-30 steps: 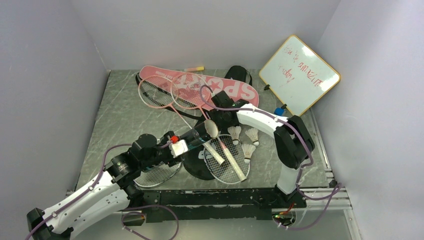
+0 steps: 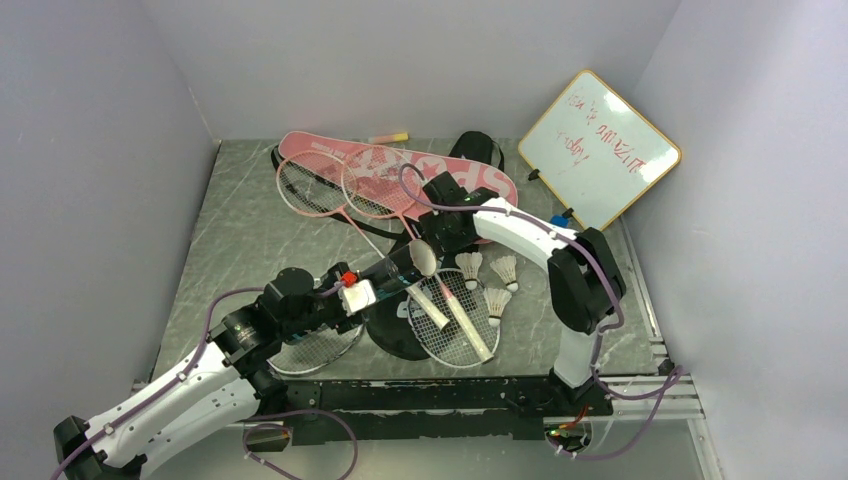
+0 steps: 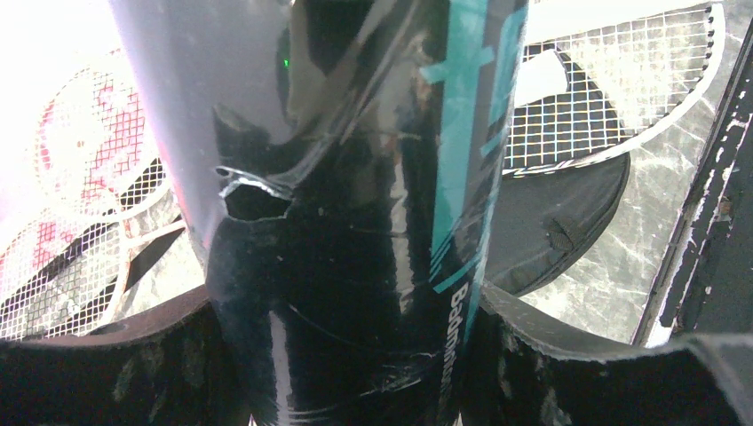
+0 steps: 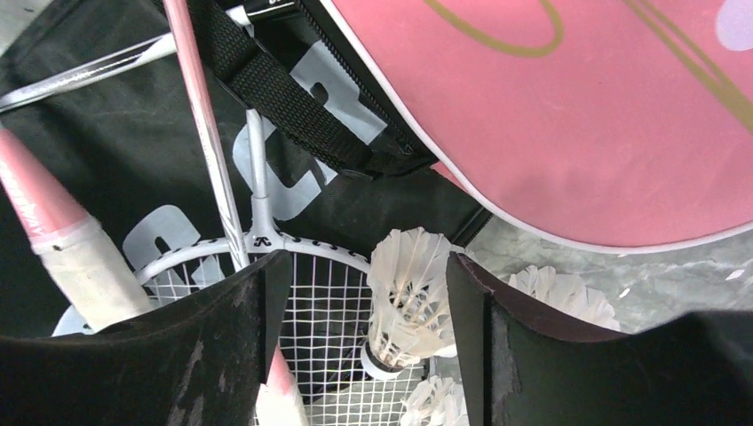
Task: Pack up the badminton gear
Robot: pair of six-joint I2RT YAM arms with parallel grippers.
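A black shuttlecock tube (image 3: 355, 177) with teal marks is gripped by my left gripper, its fingers pressed against both sides. In the top view the tube (image 2: 398, 268) is tilted, its open end facing right. My right gripper stands open above the gear, nothing held. Below its fingers lies a white feather shuttlecock (image 4: 410, 288) on a white-framed racket (image 2: 455, 335); two more shuttlecocks (image 2: 504, 271) lie close by. Two pink rackets (image 2: 318, 182) rest partly over the pink racket bag (image 2: 455, 172), whose black side (image 4: 98, 133) shows at the front.
Another white-framed racket (image 2: 318, 350) lies at the front left under the left arm. At the back are a yellow-ended stick (image 2: 390, 137) and a black pouch (image 2: 475, 147). The whiteboard (image 2: 600, 150) leans at the right. The table's back left corner is clear.
The right arm rose a little. The left arm and the tube have stayed in place, and so have the rackets and shuttlecocks.
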